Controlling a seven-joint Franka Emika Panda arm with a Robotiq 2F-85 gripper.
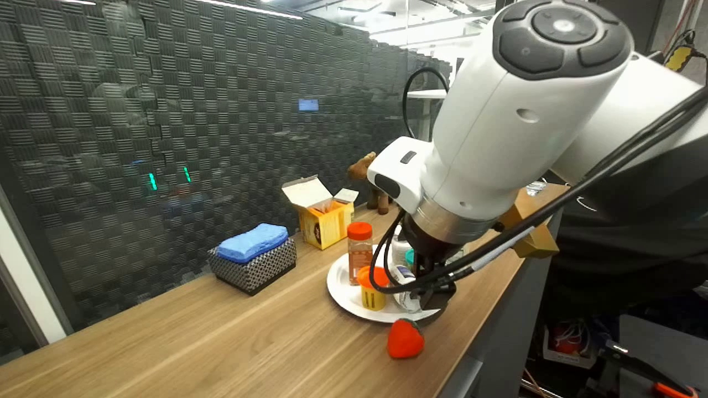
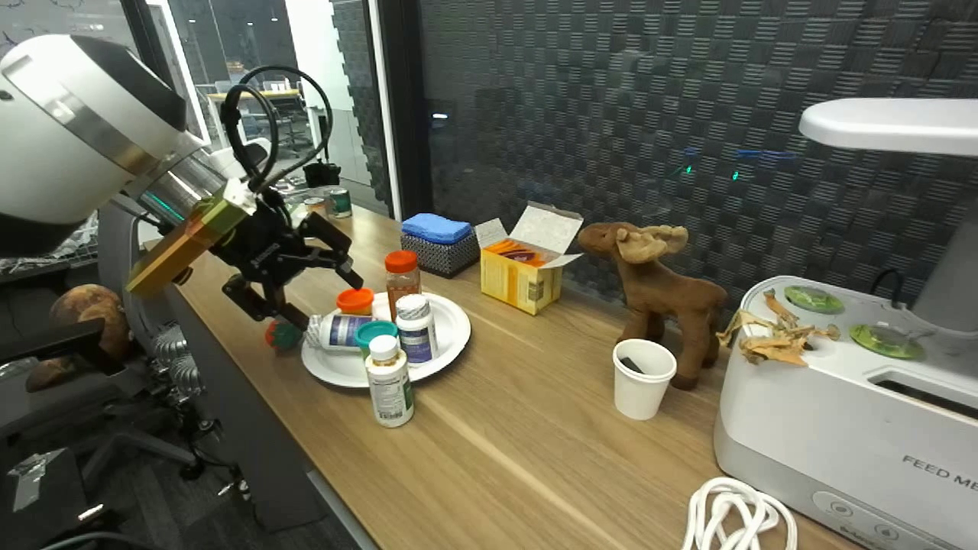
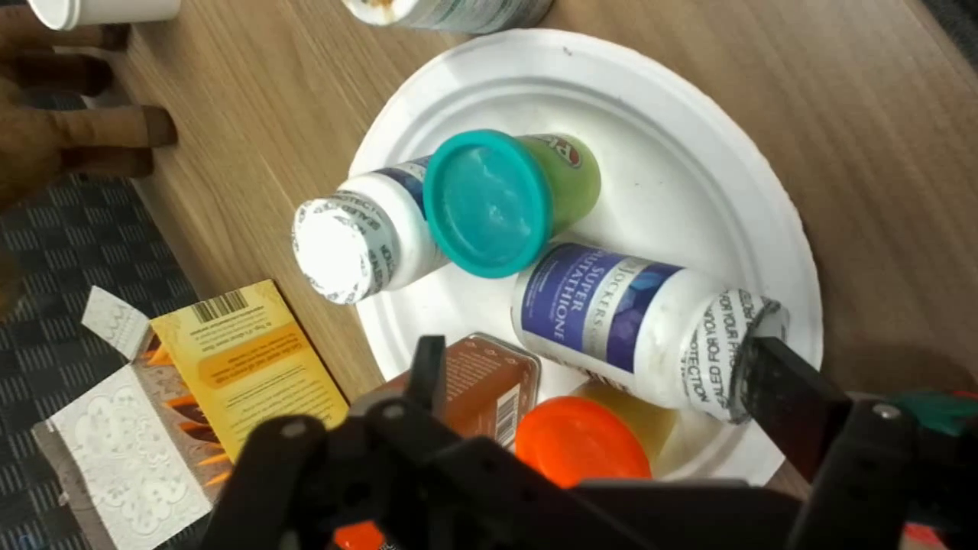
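My gripper is open above the near side of the white plate, its fingers apart with nothing held. On the plate, a white bottle with a purple label lies on its side, its sealed neck close to one finger in the wrist view. Beside it are a green tub with a teal lid, an upright white bottle, a yellow tub with an orange lid and a red-capped spice jar. Just off the plate's edge sits a red plush strawberry.
Another white bottle stands outside the plate. Behind are an open yellow box, a dark basket with a blue cloth, a plush moose and a paper cup. Bare tabletop extends in exterior view 1.
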